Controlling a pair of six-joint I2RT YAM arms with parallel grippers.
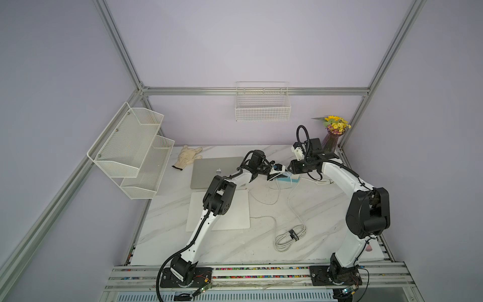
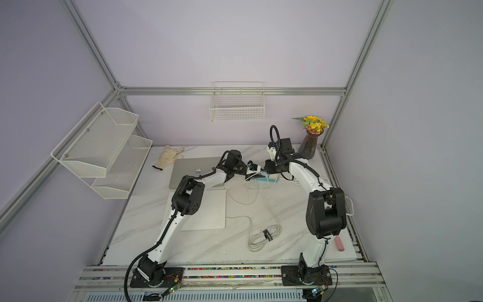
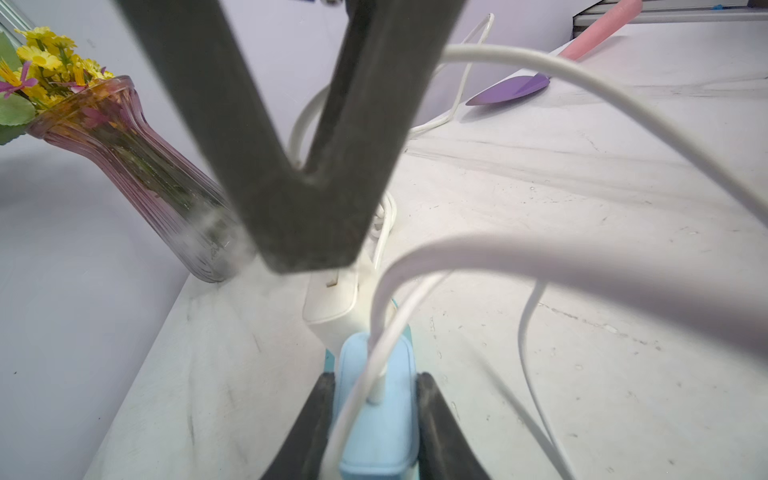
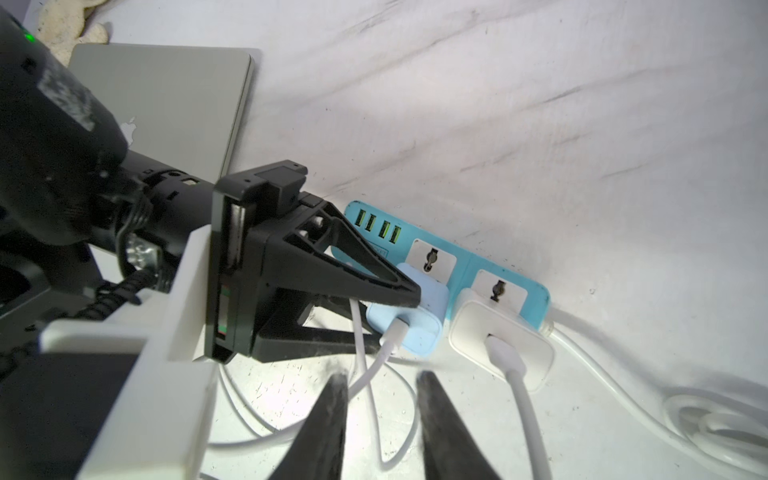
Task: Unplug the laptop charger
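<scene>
A light blue charger block (image 4: 412, 332) with a white cable stands at the teal power strip (image 4: 512, 300); whether its pins are seated is hidden. My left gripper is shut on this block, one finger on each side. Beside it on the strip, toward the right end, is a white charger (image 4: 504, 344) with its own cable. My right gripper is open, its tips apart with nothing gripped, close above the chargers. In the left wrist view, one dark right finger (image 3: 312, 232) hangs over the white charger.
A closed grey laptop (image 1: 213, 171) and a pale flat panel (image 1: 236, 214) lie to the left. A flower vase (image 1: 331, 142) stands at the back right. Coiled cable (image 1: 289, 239) lies at the front; loose white cables cross near the strip.
</scene>
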